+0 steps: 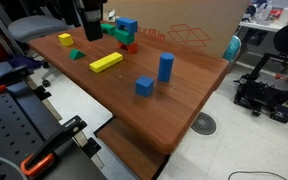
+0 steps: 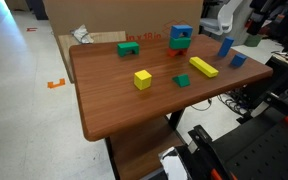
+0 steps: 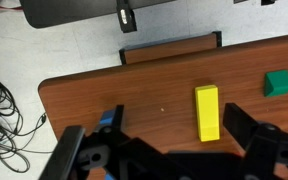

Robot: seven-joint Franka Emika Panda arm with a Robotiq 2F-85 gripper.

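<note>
My gripper is open above the wooden table, its fingers wide apart and nothing held between them. The yellow block (image 3: 207, 112) lies below, nearer the right finger. Blue shows beside the left finger in the wrist view; which blue piece it is, I cannot tell. In exterior view 1 the gripper's dark shape hangs at the top left. The yellow block (image 1: 106, 62), a blue cube (image 1: 144, 86) and an upright blue cylinder (image 1: 165, 67) are spread over the table. Behind them rises a stack with a blue block (image 1: 127, 23) on top, green in the middle and red below.
A yellow cube (image 2: 142, 79), a green triangular piece (image 2: 182, 80) and another green block (image 2: 129, 48) also sit on the tabletop (image 2: 109, 110). A cardboard panel (image 1: 184, 25) stands along the far side. Bare wood is free at the table's right end in exterior view 1.
</note>
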